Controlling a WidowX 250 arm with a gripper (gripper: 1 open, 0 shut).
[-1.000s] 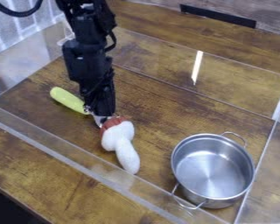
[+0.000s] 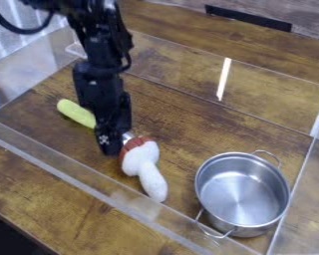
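Note:
My black gripper (image 2: 112,144) comes down from the top left to the red-topped white object (image 2: 147,169), which looks like a toy mushroom or vegetable lying on the wooden table. The fingertips are at or just above its red end; whether they touch it, and how far apart they are, is unclear. A pale yellow-green elongated object (image 2: 73,115) lies left of the gripper, partly behind it.
A steel pot (image 2: 239,189) with wire handles sits at the lower right. A clear plastic rim (image 2: 43,151) runs along the front and left. The table's middle and upper right are free, apart from a white strip.
The gripper has moved slightly right and down toward the red end of the white object. The white object has shifted slightly right and toward the front; the other objects on the table look unmoved.

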